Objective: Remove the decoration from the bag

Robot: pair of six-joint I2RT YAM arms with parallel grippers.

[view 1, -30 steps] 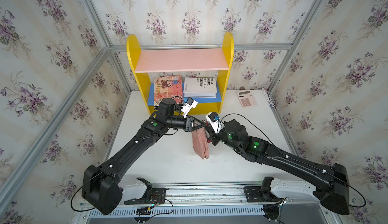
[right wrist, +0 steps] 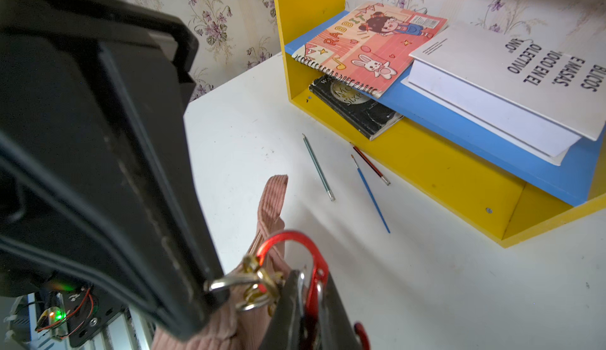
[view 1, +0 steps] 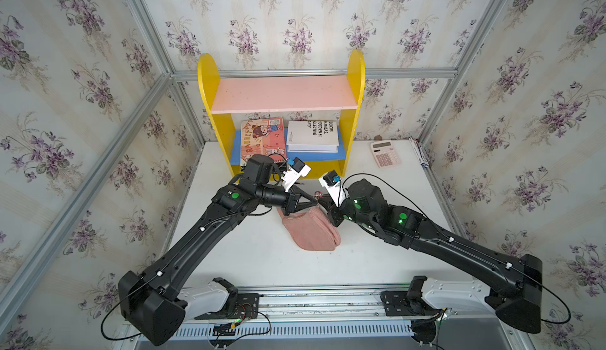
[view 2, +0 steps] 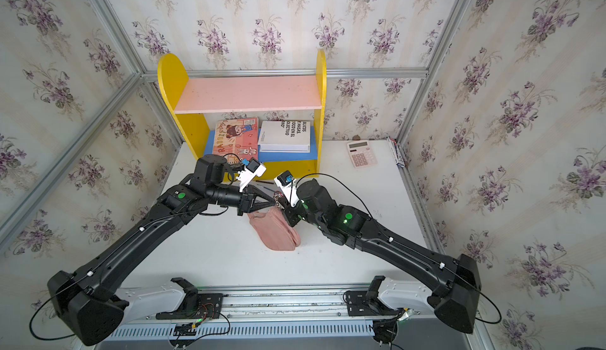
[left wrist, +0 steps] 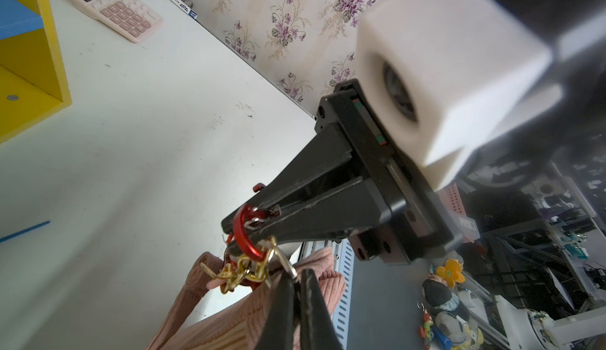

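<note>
The pink corduroy bag hangs beneath my two grippers, which meet tip to tip at mid-table. In the right wrist view a red decoration runs between the tips of my right gripper, which is shut on it. Gold metal links join the decoration toward the other hand. A thin metal ring reaches from these links to my left gripper, whose tips are shut on it. The red decoration is partly hidden behind the right fingers. Where the links meet the bag cannot be made out.
A yellow shelf holding a pink notebook and white books stands behind the arms. Pencils and a blue brush lie before it. A calculator sits back right. The front table is clear.
The hanging bag has turned: narrow one second ago, now broad. Both grippers have shifted only slightly and remain close together.
</note>
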